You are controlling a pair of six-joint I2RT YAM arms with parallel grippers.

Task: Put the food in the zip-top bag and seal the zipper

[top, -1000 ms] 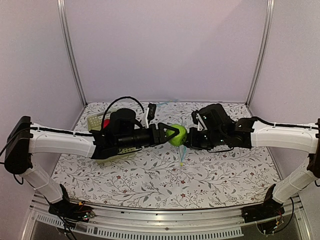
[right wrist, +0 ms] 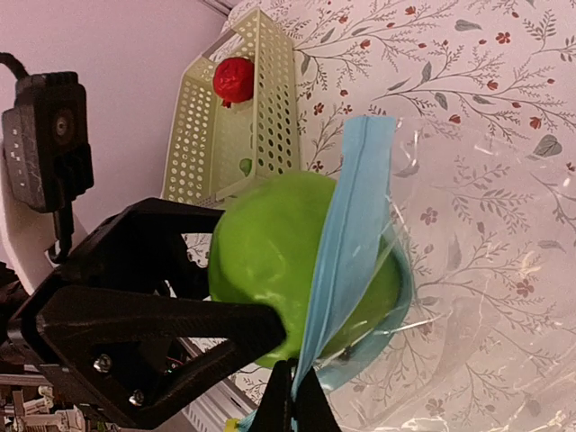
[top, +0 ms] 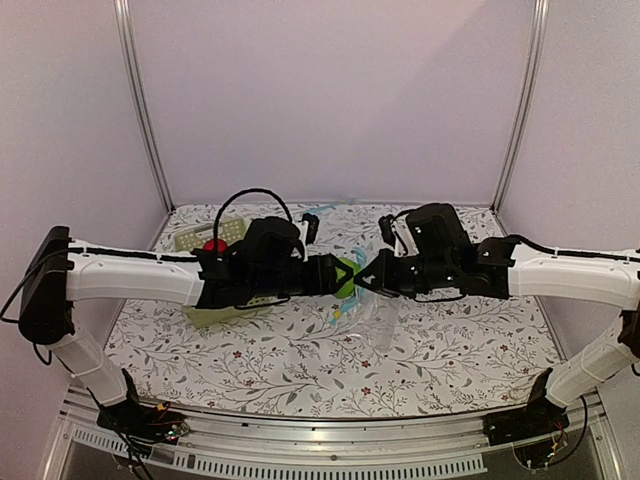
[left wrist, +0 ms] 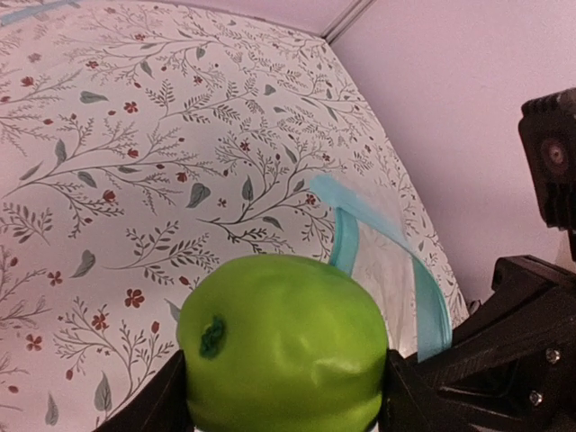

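A green pepper (top: pixel 346 285) (left wrist: pixel 281 342) (right wrist: pixel 265 252) is between the fingers of my left gripper (top: pixel 330 276), pressed into the mouth of a clear zip bag (top: pixel 370 320) (right wrist: pixel 486 288) with a light blue zipper strip (right wrist: pixel 351 216) (left wrist: pixel 423 297). Part of the pepper sits behind the bag's plastic. My right gripper (top: pixel 368 275) is shut on the bag's edge, below and beside the pepper in its wrist view.
A pale green basket (top: pixel 190 240) (right wrist: pixel 274 90) at the left holds a red item (right wrist: pixel 233 80) and a small green one. A blue strip lies at the back. The front of the patterned table is clear.
The pepper and my left gripper have moved slightly down and left in the top view, with the pepper now more behind the bag. The bag has swung and spread out below.
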